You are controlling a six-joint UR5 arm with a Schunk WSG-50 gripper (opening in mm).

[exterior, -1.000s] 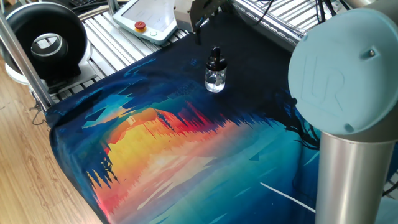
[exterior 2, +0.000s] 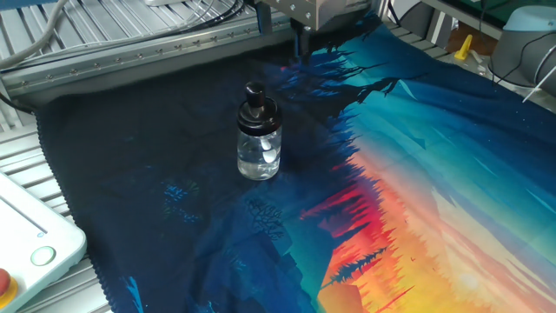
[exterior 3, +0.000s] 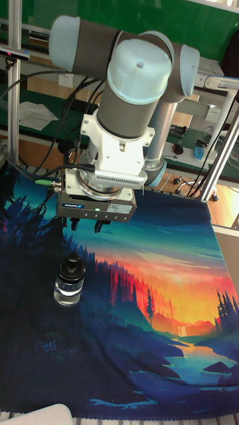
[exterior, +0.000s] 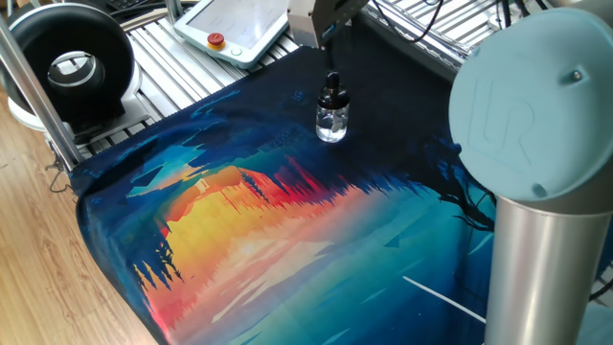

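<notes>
A clear glass bottle with a black dropper cap [exterior: 332, 113] stands upright on the dark part of the printed cloth [exterior: 287, 220]. Liquid shows in the lower part of the bottle [exterior 2: 259, 156] in exterior view 2. My gripper [exterior 3: 89, 225] is raised above the cloth, with its two dark fingers apart and nothing between them. In exterior view 3 it appears just above and to the right of the bottle [exterior 3: 69, 283], not touching it. Exterior view 1 cuts off the top of the gripper, and its fingers overlap each other there.
A tablet-like pendant with a red button [exterior: 216, 40] lies at the back on the slatted metal surface. A black ring-shaped object [exterior: 75, 72] stands at the left. The robot's arm column [exterior: 546, 273] fills the right side. Around the bottle the cloth is clear.
My gripper has shifted rightward in exterior view 1, and its fingers now line up just behind the bottle's cap. The bottle has stayed in place.
</notes>
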